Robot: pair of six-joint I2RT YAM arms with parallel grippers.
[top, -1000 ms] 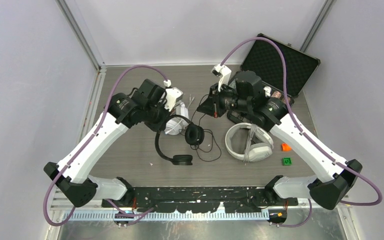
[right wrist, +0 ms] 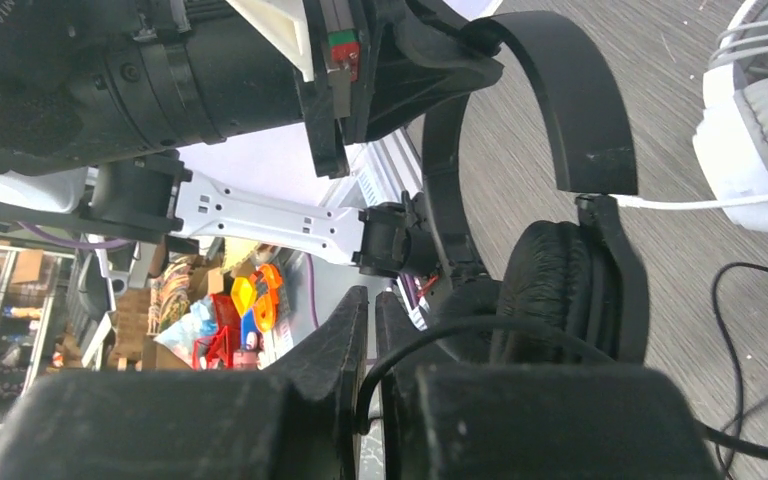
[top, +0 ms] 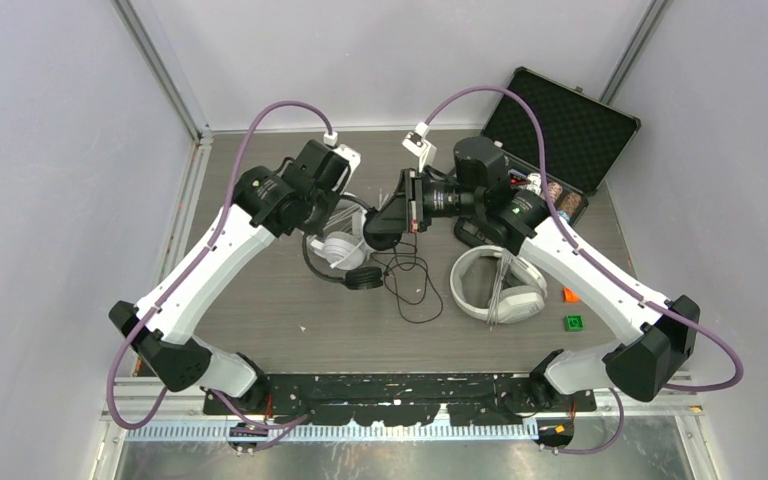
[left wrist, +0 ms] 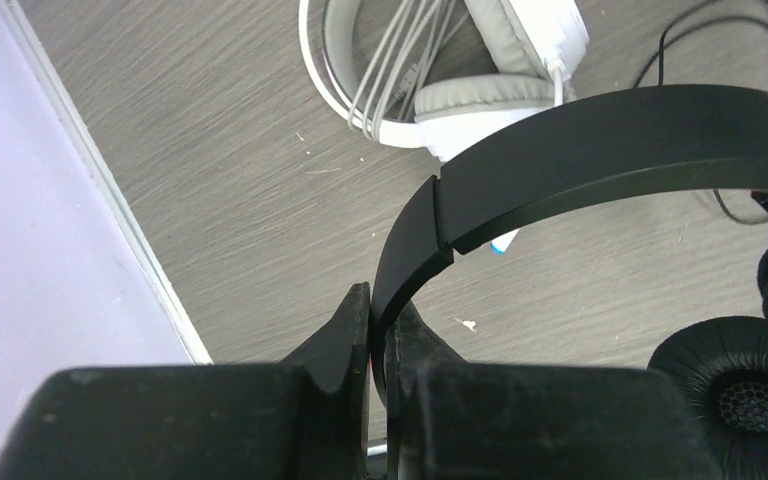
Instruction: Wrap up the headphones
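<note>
The black headphones hang above the table, their headband [left wrist: 600, 150] clamped by my left gripper, which is shut on it. One ear cup [top: 364, 278] points toward the table's front; the other ear cup [right wrist: 550, 285] lies close beside my right gripper. That gripper is shut on the black cable [right wrist: 460, 325], which passes between its fingertips and runs off to the lower right. Loose loops of cable [top: 422, 290] rest on the table below. In the top view, my arms hide part of the headband.
White headphones with a bundled cable [left wrist: 390, 75] lie under the left arm. A second white pair [top: 468, 300] sits to the right, near orange [top: 570, 295] and green blocks [top: 573, 323]. An open black case [top: 560, 125] stands at the back right. The table's front left is bare.
My left gripper has shifted slightly back with the headphones. The right gripper, with the cable, has moved left, closer to the headphones, so it now overlaps one ear cup from above.
</note>
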